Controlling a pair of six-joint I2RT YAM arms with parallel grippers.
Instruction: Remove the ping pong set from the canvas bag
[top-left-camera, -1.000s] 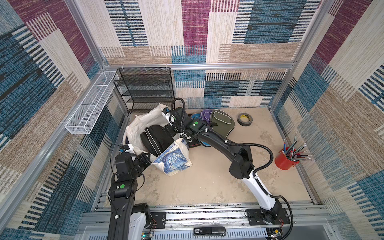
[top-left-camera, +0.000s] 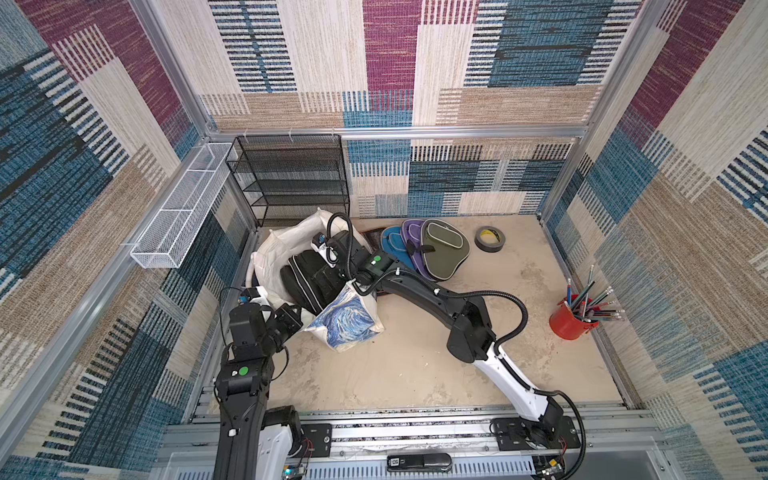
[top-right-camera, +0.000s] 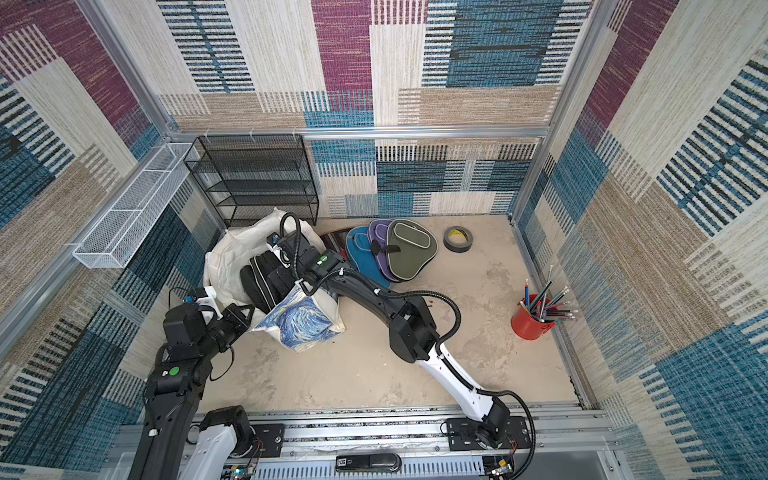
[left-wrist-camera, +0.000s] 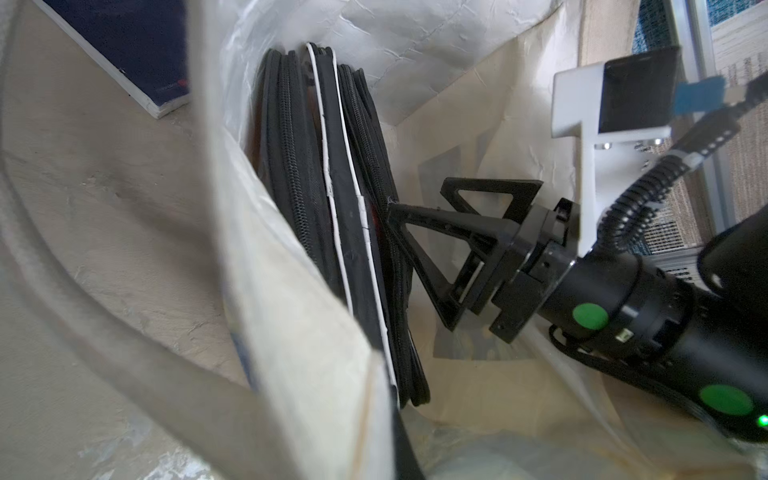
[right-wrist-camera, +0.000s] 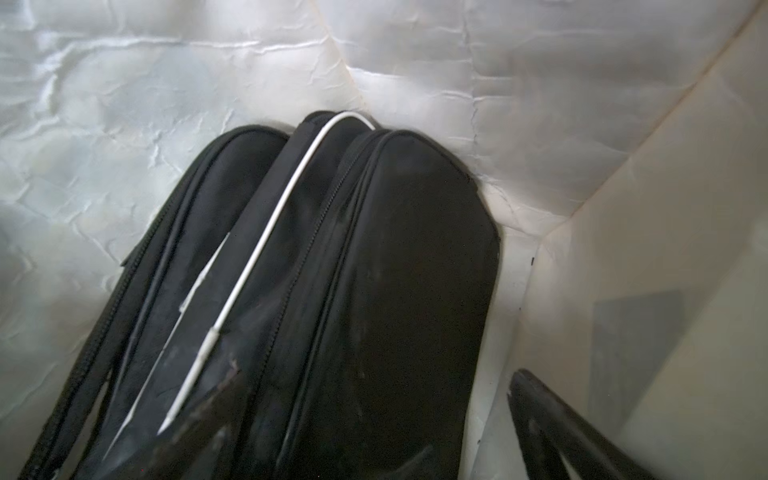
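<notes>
The cream canvas bag (top-left-camera: 340, 324) with a blue swirl print stands open at the table's left. Inside lie black zipped cases (top-left-camera: 308, 281) with white piping, seen on edge (right-wrist-camera: 408, 296) in the right wrist view. My right gripper is open over the cases, its fingertips either side of the rightmost one; in the left wrist view it (left-wrist-camera: 416, 196) reaches down beside them. My left gripper (top-left-camera: 292, 314) is at the bag's front-left edge; its fingers are not clearly visible and look shut in the top views.
Blue, purple and olive paddle cases (top-left-camera: 440, 249) lie right of the bag, with a tape roll (top-left-camera: 489, 246) to their right. A red pencil cup (top-left-camera: 569, 324) stands at the right. A black wire rack (top-left-camera: 288, 176) is at the back left. The front middle is clear.
My right arm has moved left, carrying its gripper further into the bag over the cases. The left arm has stayed almost still.
</notes>
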